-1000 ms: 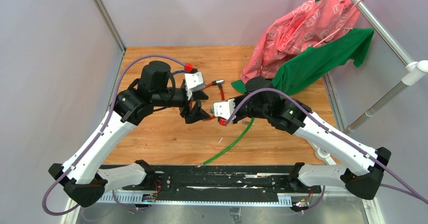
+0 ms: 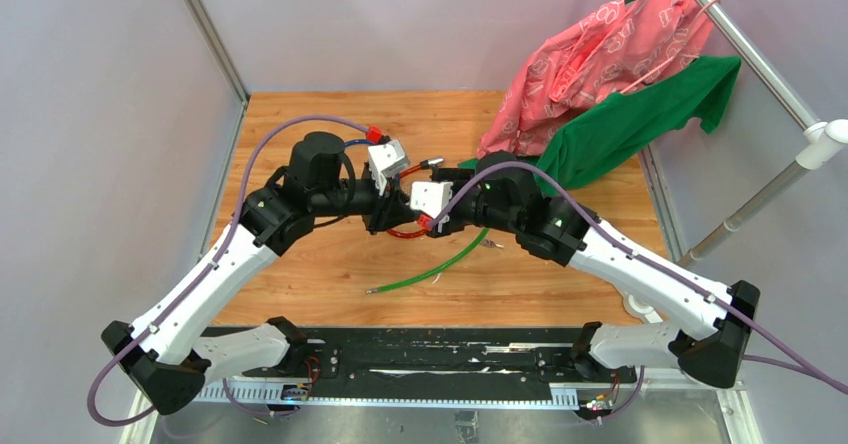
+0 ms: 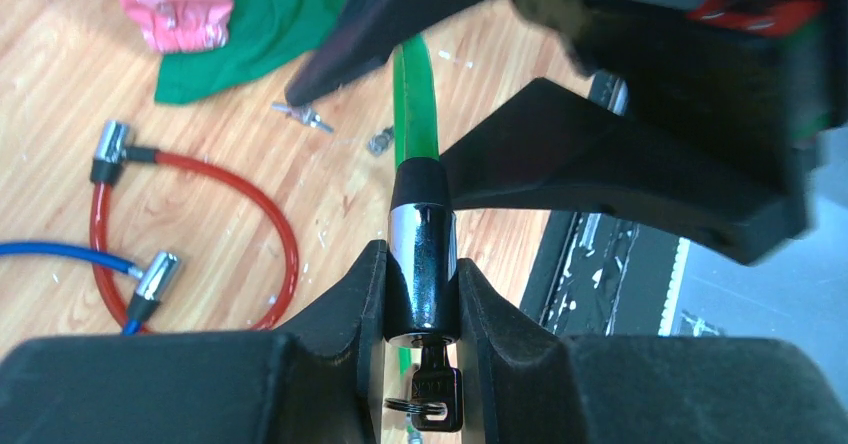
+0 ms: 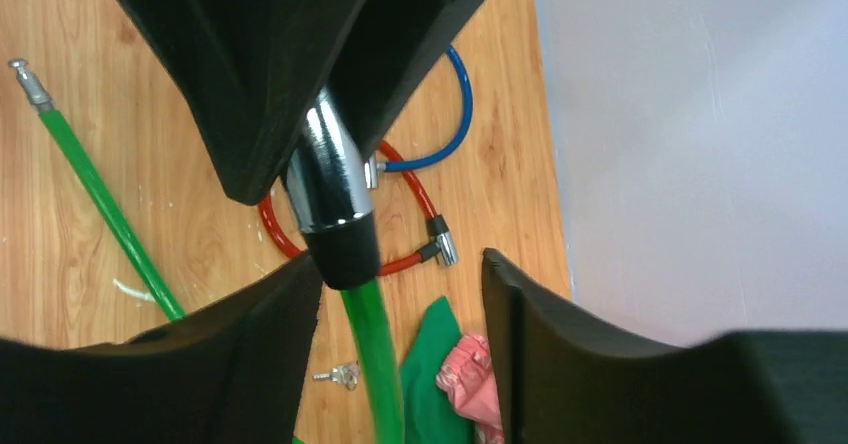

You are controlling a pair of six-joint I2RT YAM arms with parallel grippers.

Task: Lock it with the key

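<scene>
My left gripper is shut on the metal lock end [image 3: 420,264] of a green cable lock [image 3: 415,94], which hangs between the two grippers. My right gripper is part open around that cable, its blurred fingers just below the lock's black collar [image 4: 345,249] in the right wrist view; it does not show touching. A small key [image 4: 340,374] lies on the wooden table [image 2: 300,284]. The green cable's free end [image 4: 35,89] has a metal tip.
A red cable lock [image 3: 280,224] and a blue one [image 3: 60,251] lie on the table. Pink cloth [image 2: 600,54] and green cloth [image 2: 640,114] hang at the back right. The front of the table is clear except for the green cable.
Both grippers have come closer together, the right moving left and the left slightly right. The green cable's free end has shifted left across the table.
</scene>
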